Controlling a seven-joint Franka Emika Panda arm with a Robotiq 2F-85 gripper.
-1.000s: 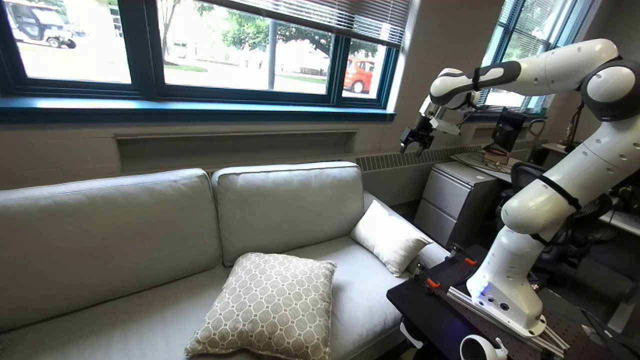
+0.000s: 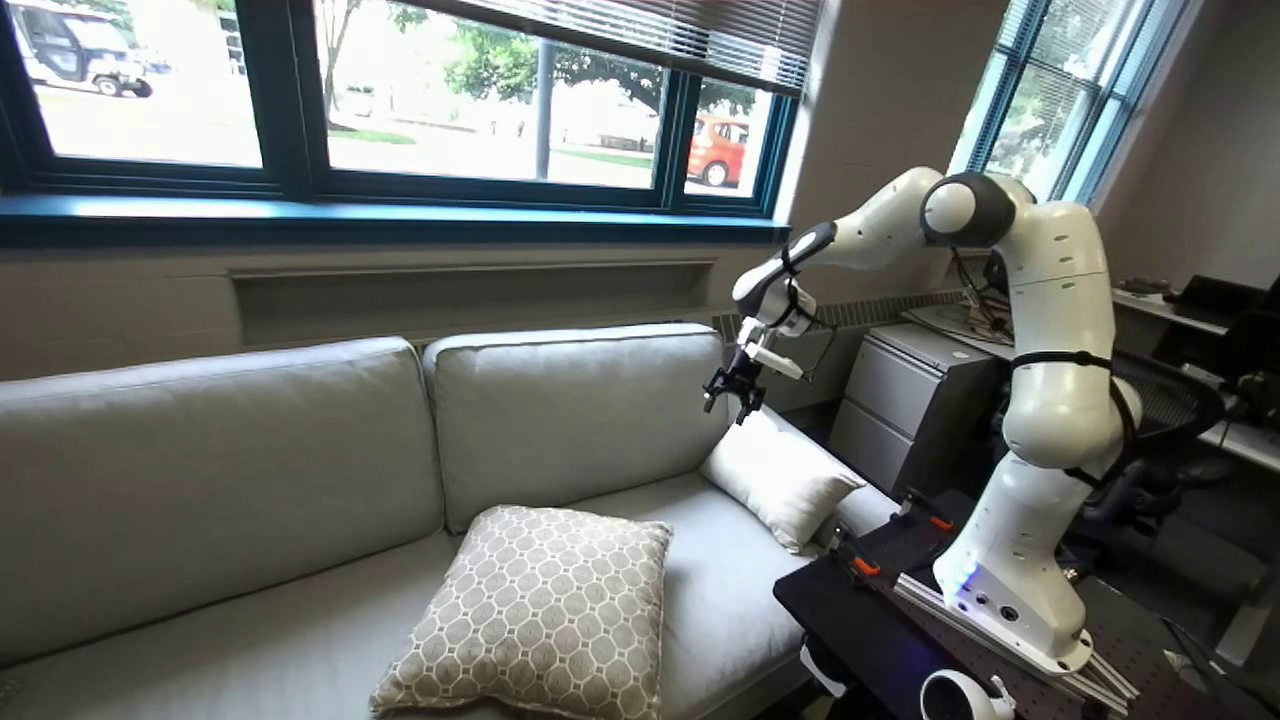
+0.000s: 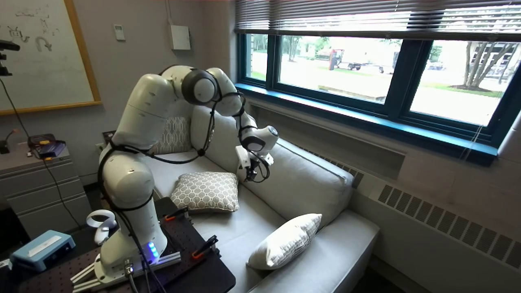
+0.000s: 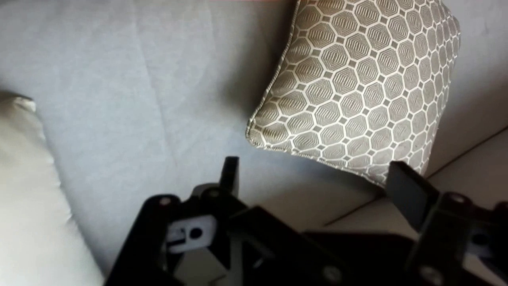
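Observation:
My gripper hangs in the air over the right part of the grey sofa, in front of its back cushion. In the wrist view its two dark fingers stand wide apart, so it is open and holds nothing. A patterned beige pillow lies flat on the seat, beyond the fingertips in the wrist view and apart from them. The white pillow leans against the sofa's armrest; only its edge enters the wrist view on the left.
The arm's base stands on a black table with orange-marked clamps, close to the sofa's front. Behind the sofa run the wall and the blue windowsill. Bare seat shows between the two pillows.
My arm has swung out over the sofa, moving the gripper left and lower in exterior view 1. Both pillows lie where they were.

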